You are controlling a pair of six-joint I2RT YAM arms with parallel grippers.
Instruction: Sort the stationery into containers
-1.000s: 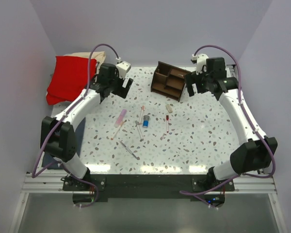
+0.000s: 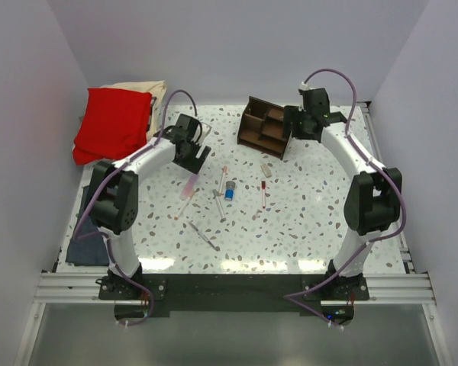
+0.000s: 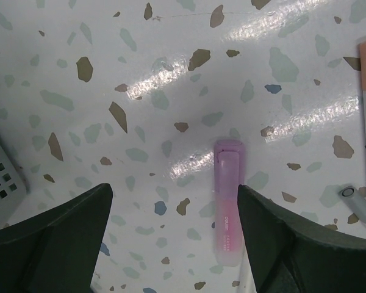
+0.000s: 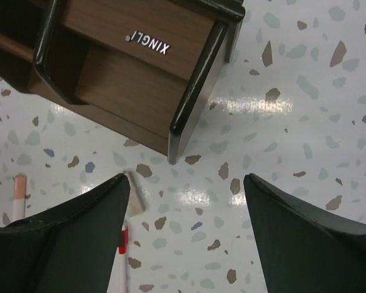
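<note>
My left gripper (image 2: 197, 156) hangs over a pink translucent stick-like case (image 3: 229, 226), its fingers parted with nothing between. My right gripper (image 2: 294, 122), also parted and empty, is beside the dark wooden organiser (image 4: 131, 82). On the table lie a blue-bodied item (image 2: 229, 192), slim pens with pink ends (image 2: 185, 206), a red-capped pen (image 2: 263, 194), a grey-tipped pen (image 3: 360, 201), a silver pen (image 2: 204, 236) and a beige block (image 4: 133, 195).
A red cloth (image 2: 107, 122) on a pale pile fills the back left. A dark mat (image 2: 88, 244) lies at the left. The table's right part is clear.
My left gripper has come lower toward the pink case, with its arm drawn in. The right arm has shifted left and inward, its gripper staying near the organiser.
</note>
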